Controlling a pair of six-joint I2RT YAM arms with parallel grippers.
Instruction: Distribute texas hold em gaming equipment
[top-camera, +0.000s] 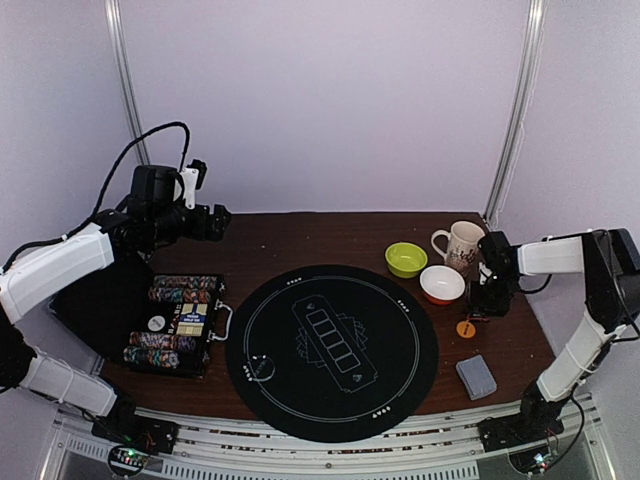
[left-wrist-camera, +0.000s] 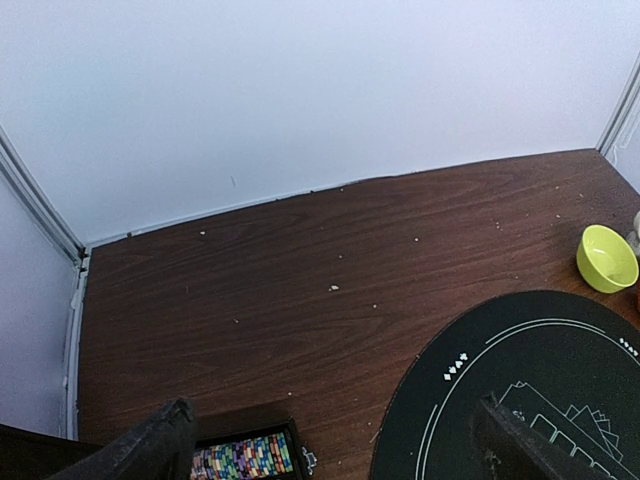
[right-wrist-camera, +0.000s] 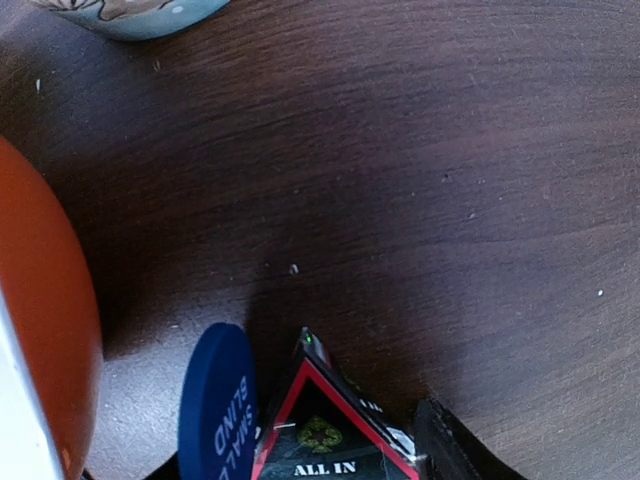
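My right gripper (top-camera: 485, 295) is down at the table's right, around a blue small blind button (right-wrist-camera: 218, 400) and a black triangular "ALL IN" marker (right-wrist-camera: 330, 430); whether it grips them is unclear. An orange button (top-camera: 465, 329) lies just in front, a deck of cards (top-camera: 476, 376) nearer the front edge. My left gripper (top-camera: 210, 222) hangs open and empty above the chip case (top-camera: 182, 322), which lies open at the left. The round black poker mat (top-camera: 390, 370) covers the middle.
A green bowl (top-camera: 405, 259), a white-and-orange bowl (top-camera: 443, 283) and a large mug (top-camera: 463, 245) stand at the back right, close to my right gripper. The back middle of the table (top-camera: 310, 240) is bare.
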